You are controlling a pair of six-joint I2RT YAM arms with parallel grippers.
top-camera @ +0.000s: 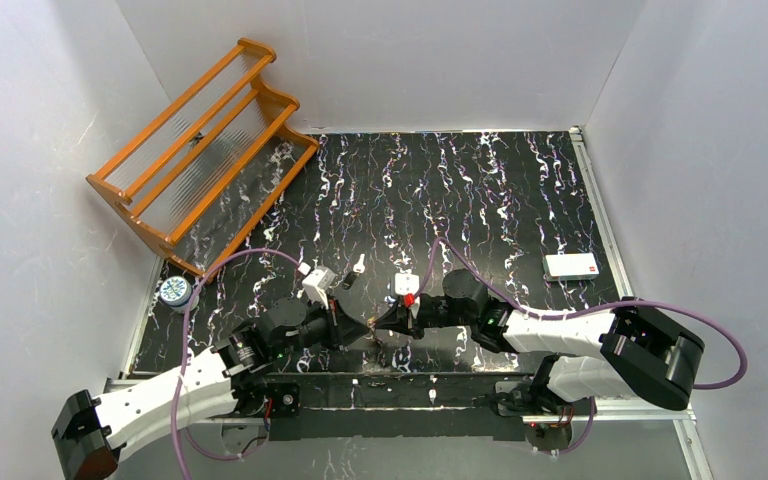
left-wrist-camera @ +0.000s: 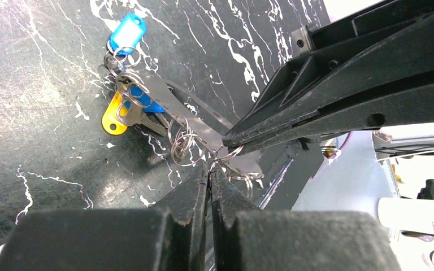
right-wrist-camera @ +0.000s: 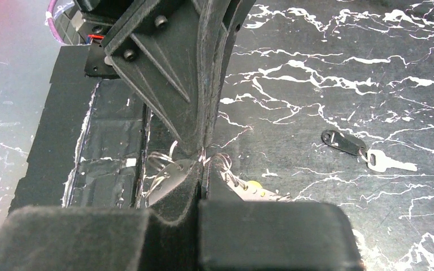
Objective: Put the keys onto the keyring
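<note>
In the left wrist view, a bundle of silver rings (left-wrist-camera: 183, 141) hangs with a clear strip (left-wrist-camera: 166, 93) and several keys (left-wrist-camera: 138, 116). A yellow tag (left-wrist-camera: 113, 116) and blue tag (left-wrist-camera: 128, 33) belong to the bundle. My right gripper is shut on a thin ring of it. Tip to tip with it, my left gripper is shut against that ring's lower side; whether wire lies between its fingers is unclear. In the right wrist view, the right gripper meets the left one. A separate silver key (right-wrist-camera: 387, 162) with a black tag (right-wrist-camera: 343, 141) lies on the table.
A wooden rack (top-camera: 210, 150) stands at the back left. On the left lies a round tin (top-camera: 175, 291), and a white box (top-camera: 570, 267) sits at the right. Dark marbled table (top-camera: 430, 190) is open behind the arms.
</note>
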